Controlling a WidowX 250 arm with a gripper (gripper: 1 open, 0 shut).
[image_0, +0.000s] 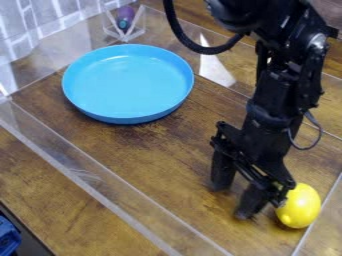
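My black gripper hangs low over the wooden table at the lower right, its fingers spread apart and somewhat blurred, with nothing visible between them. Just to its right lies a yellow round object, close beside or touching the right finger. The arm rises from the gripper toward the top of the view.
A blue plate sits at the upper left. A small clear holder with a purple item is at the top. A transparent edge runs along the left. The table's middle and lower left are clear.
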